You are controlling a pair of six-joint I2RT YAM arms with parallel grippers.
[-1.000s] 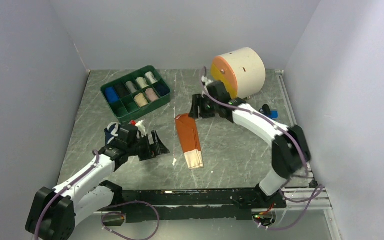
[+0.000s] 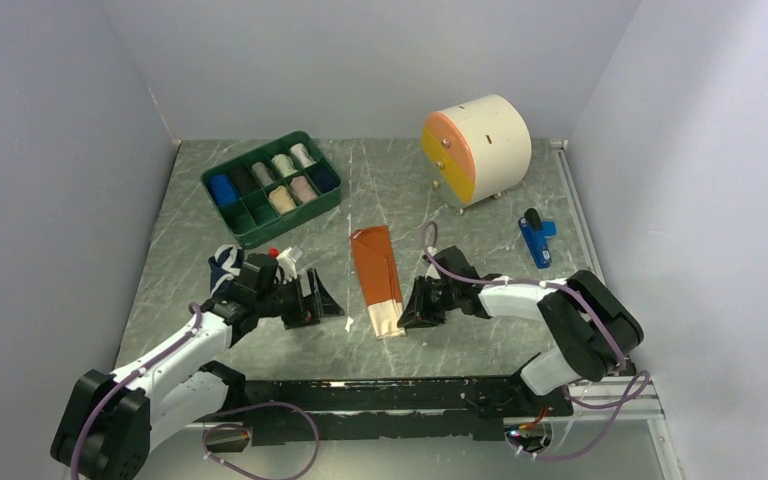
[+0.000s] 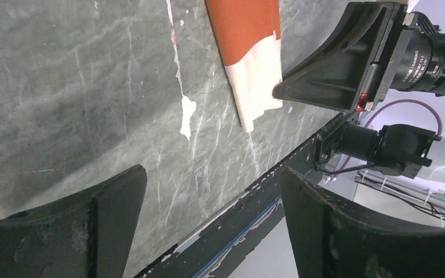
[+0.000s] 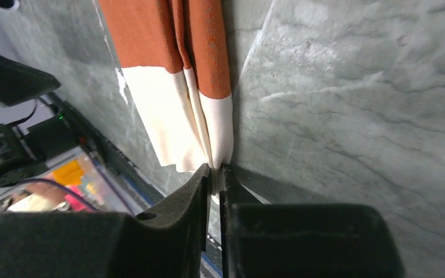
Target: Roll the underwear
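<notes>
The orange underwear (image 2: 373,262), with a white band at its near end, lies folded lengthwise on the grey table (image 2: 310,355). My left gripper (image 2: 320,305) stands open and empty to its left, apart from it. My right gripper is at the white end's right-hand edge, its fingertips nearly together on a narrow fold of the white cloth. In the left wrist view the white band (image 3: 252,81) is partly behind the right gripper's fingers.
A green divided box (image 2: 254,228) with rolled garments stands at the back left, a round cream cabinet (image 2: 490,150) at the back right, a blue tool (image 2: 538,245) at the right. Dark-and-white cloth (image 2: 222,262) lies behind the left arm. The front table edge is close.
My right gripper has come from beyond the underwear's far end down to its white near end and has closed in on the fabric. The left arm has barely moved.
</notes>
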